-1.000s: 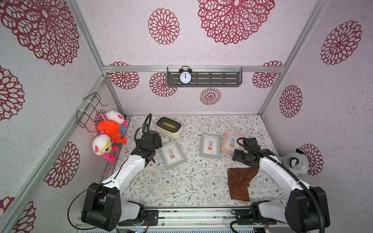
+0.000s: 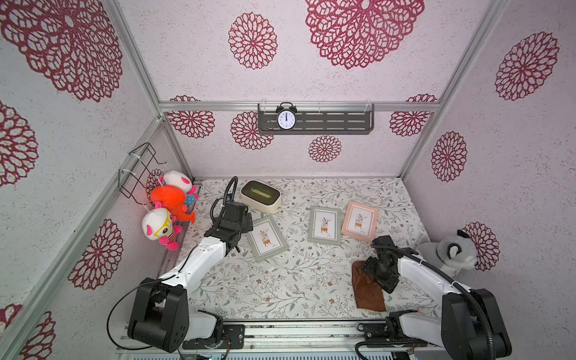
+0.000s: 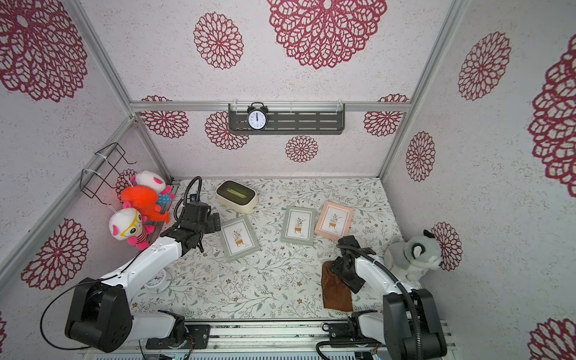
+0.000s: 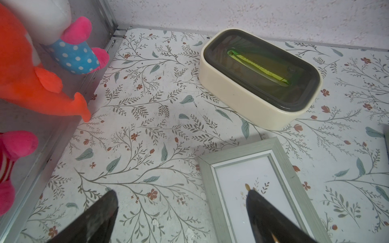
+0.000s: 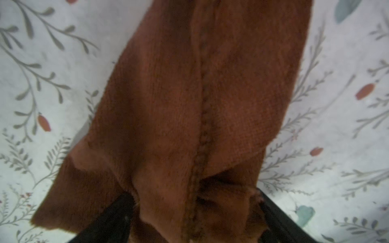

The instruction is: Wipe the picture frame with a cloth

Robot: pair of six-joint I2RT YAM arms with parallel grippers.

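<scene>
A brown cloth (image 2: pixel 367 295) lies on the right front of the patterned table. My right gripper is low over it, fingers apart, with bunched cloth between and against them; the cloth (image 5: pixel 170 101) fills the middle of the right wrist view. Three picture frames lie flat: a grey-green frame (image 2: pixel 283 246) at left, a second grey-green frame (image 2: pixel 324 242) in the middle, a pink frame (image 2: pixel 373 223) to its right. Above the table near the left frame, my left gripper stands open and empty; one finger partly hides that frame (image 4: pixel 239 151) in the left wrist view.
A cream box with a dark lid (image 2: pixel 274 208) stands behind the left frame. Plush toys (image 2: pixel 168 201) hang at the left wall; a grey plush (image 2: pixel 453 255) sits by the right arm. Open table lies between the left frame and the cloth.
My right gripper has come forward from beside the pink frame onto the cloth, and the cloth's right part looks drawn in or covered. The left arm has barely shifted.
</scene>
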